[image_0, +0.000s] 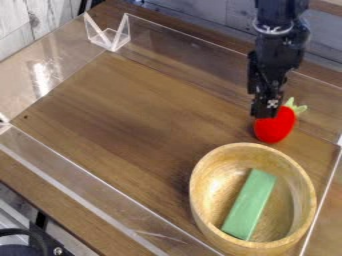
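My gripper (265, 106) hangs open at the upper right, just above a red vegetable (275, 125) with a pale green top, which lies on the wooden table. It is unclear whether the fingertips touch it. Below it, a wooden bowl (207, 200) holds a green block (249, 203).
The brown table (120, 120) is clear across its left and middle. A clear plastic stand (110, 32) is at the back left. Raised edges run along the table's back and left sides.
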